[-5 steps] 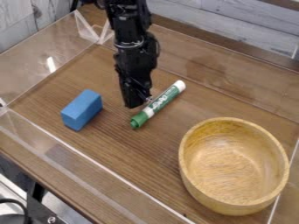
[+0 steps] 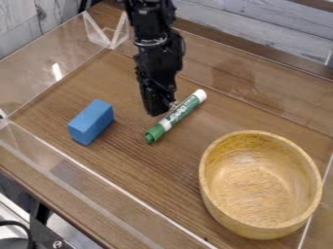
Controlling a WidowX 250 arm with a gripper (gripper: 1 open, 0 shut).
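Observation:
My black gripper (image 2: 158, 103) hangs over the middle of the wooden table, just left of a green and white tube (image 2: 176, 116) that lies diagonally. Whether its fingers are open or shut is hard to tell at this size. A blue block (image 2: 92, 121) lies to the left, apart from the gripper.
A large yellow round bowl (image 2: 260, 214) stands at the front right. The wooden table (image 2: 130, 185) is clear at the back right and in the front middle. A black cable lies at the front left edge.
The gripper has risen slightly from its lower position beside the tube. The tube, block and bowl look unmoved.

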